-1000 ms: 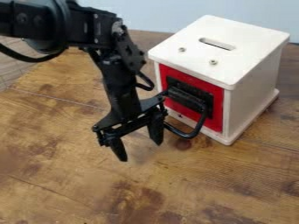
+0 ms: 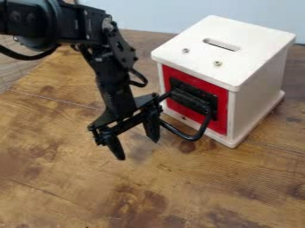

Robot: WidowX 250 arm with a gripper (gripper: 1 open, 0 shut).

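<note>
A white box (image 2: 252,98) with a slot and two small studs on its top stands at the right. Its red front panel (image 2: 179,82) carries a black part with a curved black handle (image 2: 197,134) reaching out and down to the left. My black gripper (image 2: 132,142) hangs open just left of the handle, fingers pointing down above the wooden table, with nothing visible between them. Whether a finger touches the handle I cannot tell.
The wooden table (image 2: 71,187) is bare in front and to the left. A pale wall lies behind the box.
My gripper has moved slightly left and a little up over the last second. The box looks unmoved.
</note>
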